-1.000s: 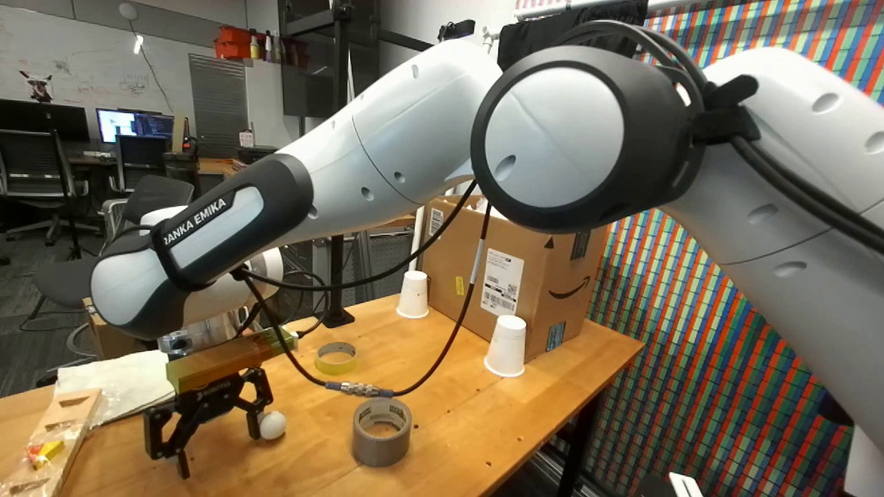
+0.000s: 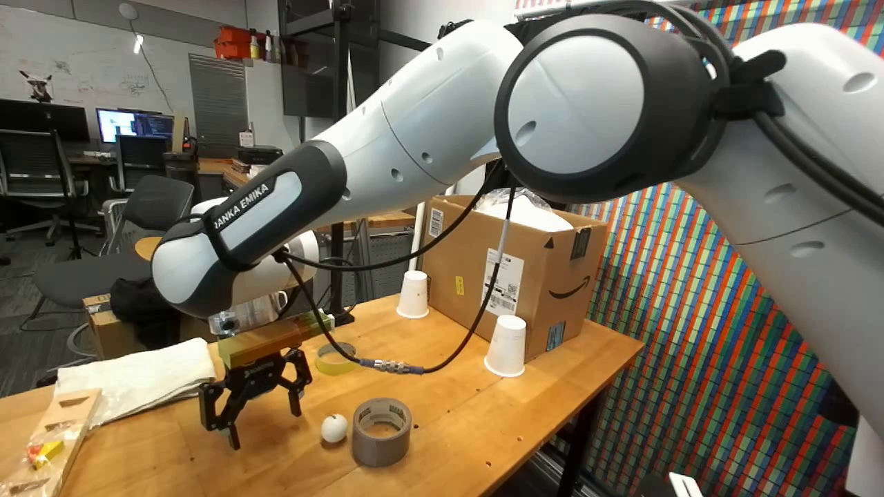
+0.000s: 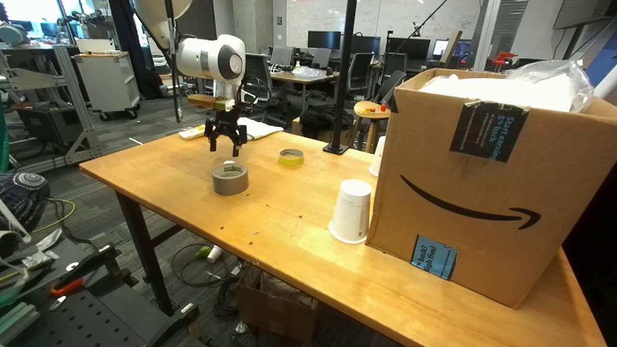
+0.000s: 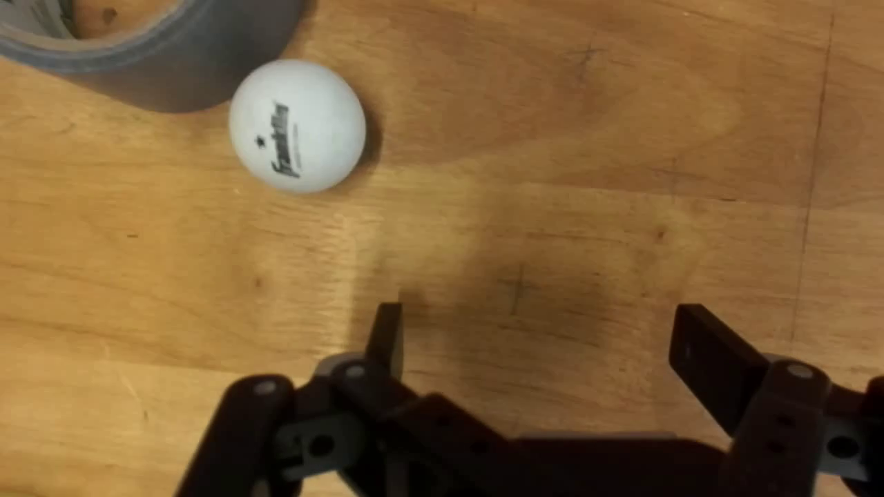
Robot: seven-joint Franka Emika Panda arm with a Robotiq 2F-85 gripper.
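Note:
A white ball with black lettering rests on the wooden table, close beside the grey tape roll in the wrist view. In exterior view 1 the ball sits just left of the tape roll. My gripper is open above the tabletop, to the left of the ball, and only bare wood shows between its fingers. From the other side, the gripper hangs behind the tape roll, which hides most of the ball.
A yellow tape roll lies farther back. Two upturned white cups stand by a large cardboard box. A white cloth and a wooden board occupy the left side. The table's front middle is clear.
The ball has shifted right, from beside a gripper finger to beside the grey tape roll. My arm and gripper have moved right and up, and the gripper is open in both frames.

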